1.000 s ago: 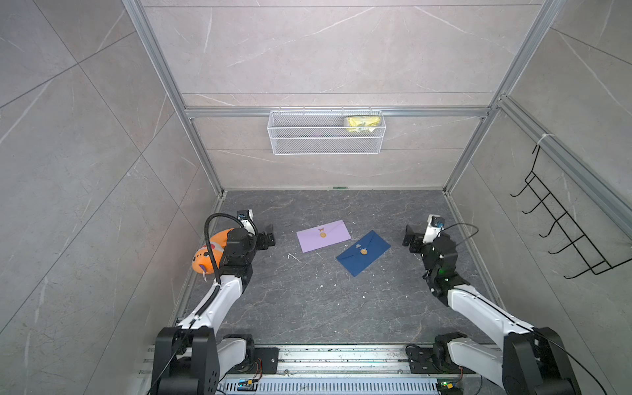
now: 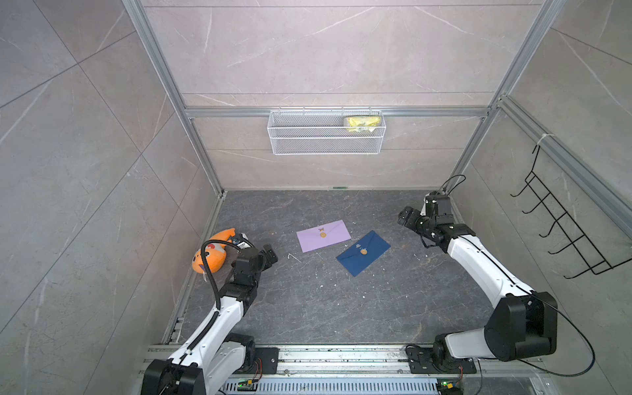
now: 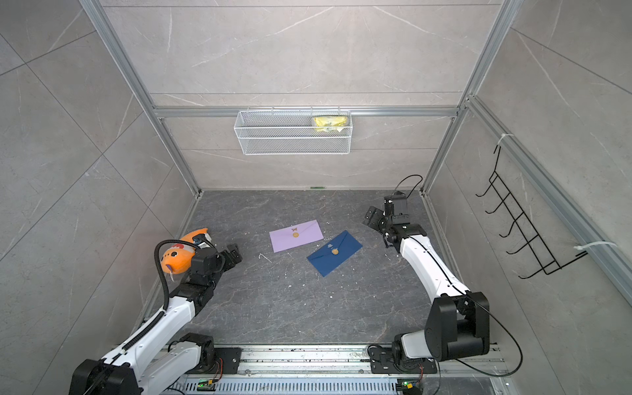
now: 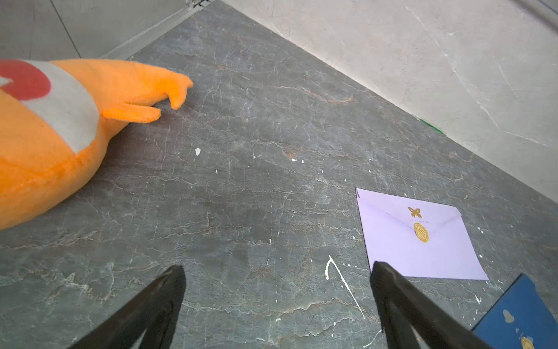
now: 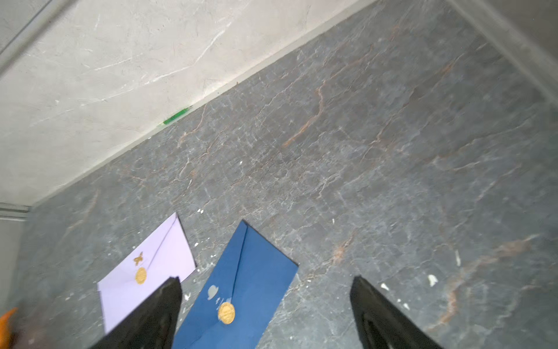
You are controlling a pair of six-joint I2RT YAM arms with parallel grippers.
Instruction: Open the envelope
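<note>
A lilac envelope (image 2: pixel 316 238) lies flat in the middle of the floor, its flap down under a gold seal and a small butterfly. Beside it, to the right, is a dark blue envelope (image 2: pixel 355 262), set at an angle, also closed with a gold seal. My left gripper is open to the left of both envelopes, nothing between its fingers. To their right, my right gripper stands open and empty; in its wrist view the blue envelope (image 5: pixel 264 279) shows partly behind the left finger. Neither gripper touches an envelope.
An orange plush toy (image 4: pixel 40 145) sits left of the left gripper. A white mesh basket (image 2: pixel 289 131) hangs on the back wall, and a black hook rack (image 2: pixel 559 217) on the right wall. The floor in front of the envelopes is clear.
Over the last second the right gripper has moved back and turned. My left gripper has moved a little toward me. Both envelopes lie where they were.
</note>
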